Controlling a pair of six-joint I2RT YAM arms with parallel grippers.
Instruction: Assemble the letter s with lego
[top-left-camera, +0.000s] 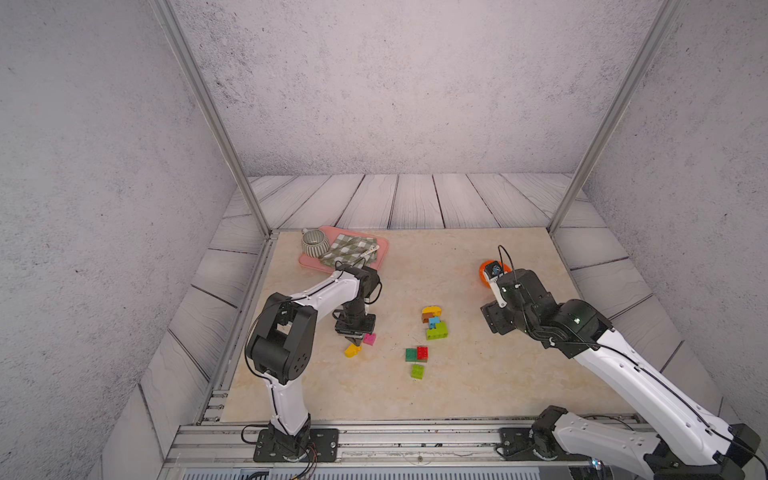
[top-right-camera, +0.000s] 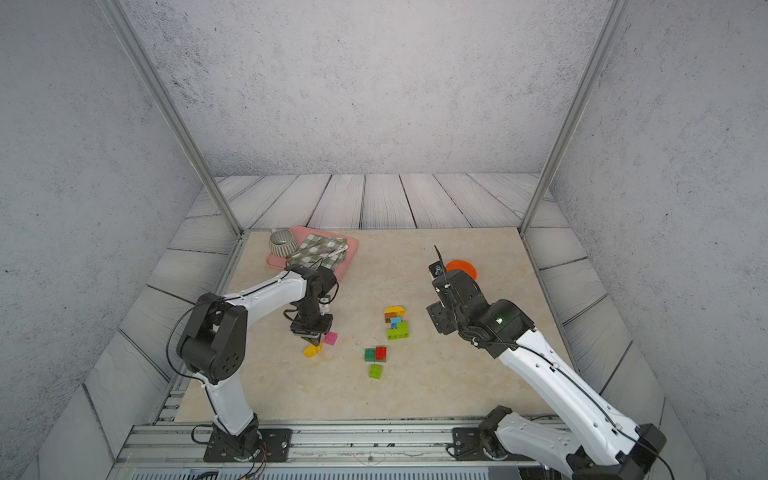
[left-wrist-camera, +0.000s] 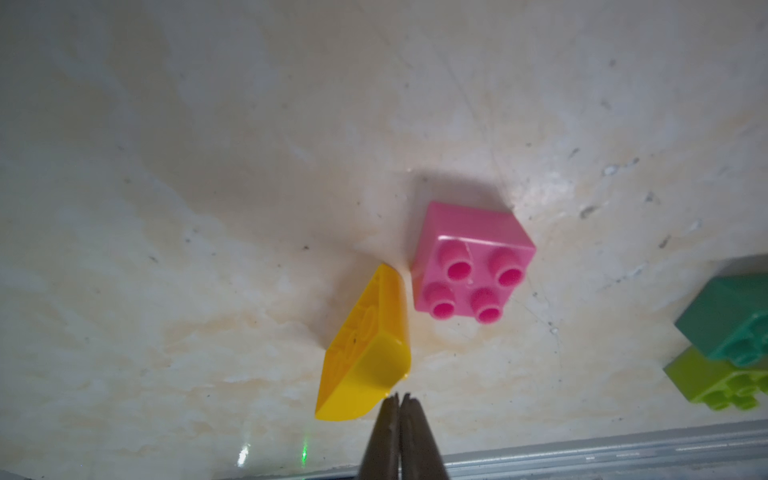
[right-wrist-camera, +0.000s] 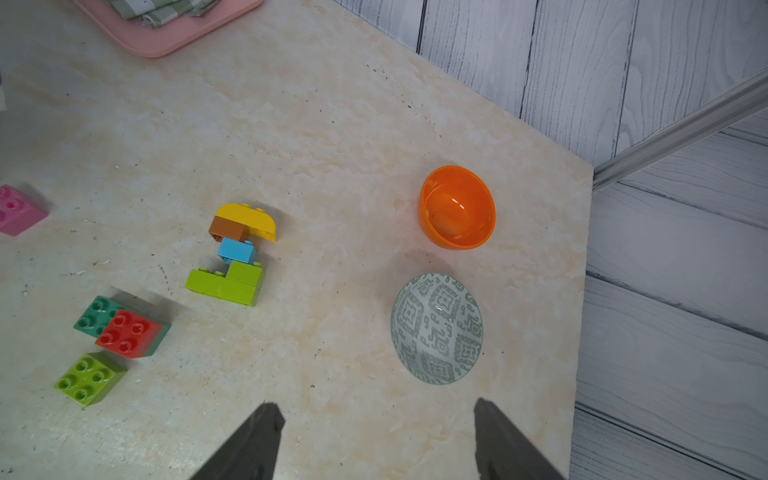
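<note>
In the left wrist view a yellow curved brick (left-wrist-camera: 372, 344) lies tipped on the table, slanted, its underside hollow turned to the left. My left gripper is shut with nothing between its fingers, the tips just at the brick's near right end. A pink brick (left-wrist-camera: 473, 260) stands studs up close to the right of the yellow one. The joined bricks at mid-table are a yellow arch brick (right-wrist-camera: 249, 218), a brown brick (right-wrist-camera: 227, 229), a light blue brick (right-wrist-camera: 237, 250) and green bricks (right-wrist-camera: 225, 283). My right gripper stays open and empty above bare table.
Red (right-wrist-camera: 128, 333) and teal (right-wrist-camera: 97, 315) bricks sit together, a lime brick (right-wrist-camera: 89, 379) beside them. An orange bowl (right-wrist-camera: 454, 209) and a patterned bowl (right-wrist-camera: 437, 328) stand at the right. A pink tray (top-left-camera: 310, 261) lies at the back left.
</note>
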